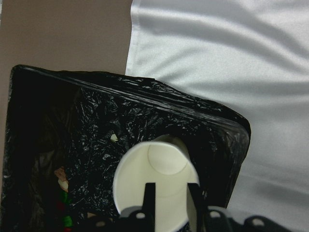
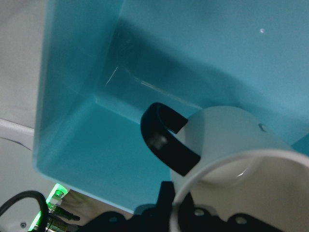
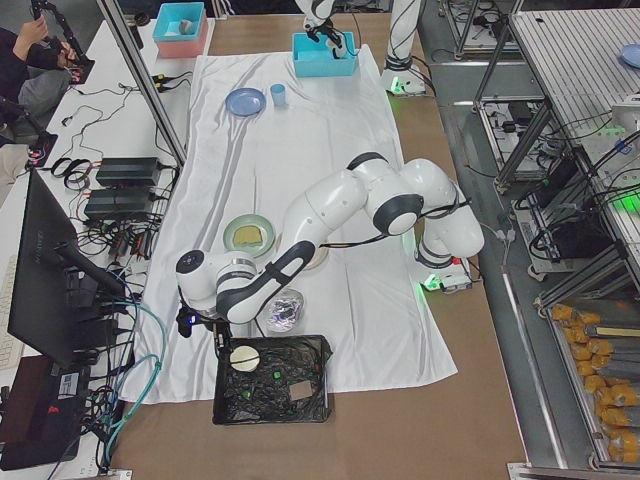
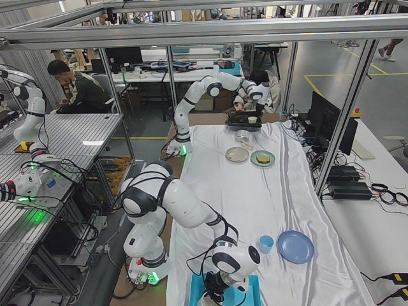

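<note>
My left gripper holds a cream cylindrical cup point(image 1: 130, 174) by its wall over the black bag-lined bin point(image 3: 270, 410), which has small scraps at the bottom. The cup's open mouth shows in the left wrist view. My right gripper has a white mug point(image 2: 227, 130) with a black handle point(image 2: 169, 150) between its fingers at the rim, inside or just over the light-blue tub point(image 3: 325, 62).
On the white cloth stand a green plate point(image 4: 262, 162) with a yellow item, a beige plate point(image 4: 236, 154), a crumpled foil item point(image 3: 285, 310), a blue plate point(image 4: 295, 247) and a blue cup point(image 4: 266, 243). The middle of the cloth is clear.
</note>
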